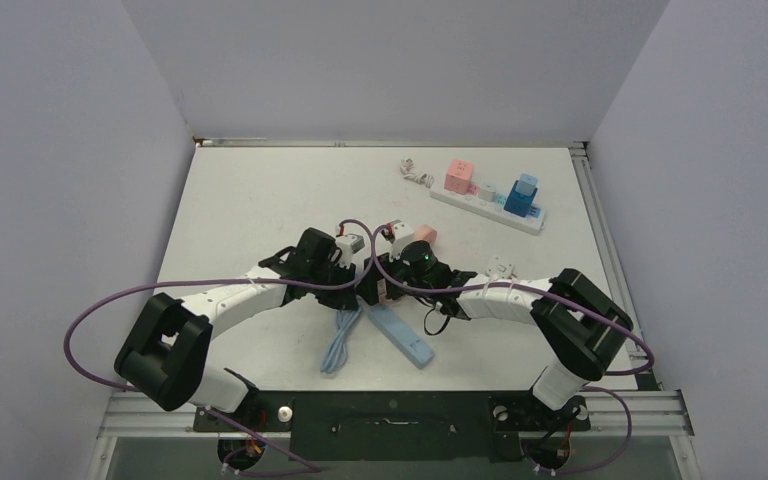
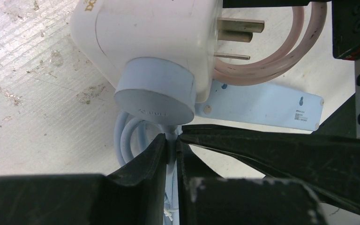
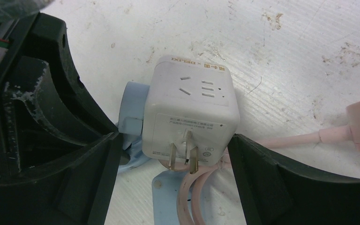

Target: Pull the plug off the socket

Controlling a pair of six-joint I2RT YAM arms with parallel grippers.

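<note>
A white adapter socket (image 3: 192,108) with metal prongs sits between the separated fingers of my right gripper in the right wrist view. The left finger is by the socket's plug side, the right finger near its other side; I cannot tell whether they touch it. A light blue round plug (image 2: 155,91) is seated in the socket's side. Just behind the plug, my left gripper is shut on its blue cord. From the right, a black finger of the right gripper reaches in near that cord. Arms hide most of the socket from above.
A blue power strip (image 1: 400,336) and coiled blue cord (image 1: 336,345) lie in front of the grippers. Pinkish cable (image 3: 300,139) runs close to the socket. A white strip (image 1: 480,207) with pink and blue blocks stands at back right. The table's left side is clear.
</note>
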